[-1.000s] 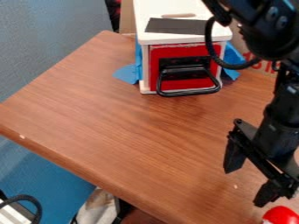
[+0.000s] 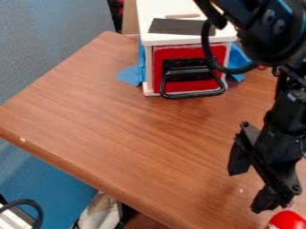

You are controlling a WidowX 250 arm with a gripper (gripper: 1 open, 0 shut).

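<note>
My black gripper (image 2: 253,182) hangs low over the right side of the wooden table, its fingers pointing down and left; it looks open, with nothing seen between the fingers. Just below it, at the bottom right edge, a round red object (image 2: 285,221) is partly in view. At the back stands a white and red toy box (image 2: 167,58) with a black handle-like frame on its front and blue pieces at both sides.
The left and middle of the table are clear. The table's left edge drops to a blue surface (image 2: 36,174). A cable and pale items lie past the edge at bottom left.
The arm and gripper have shifted slightly left. The red object and toy box look unmoved.
</note>
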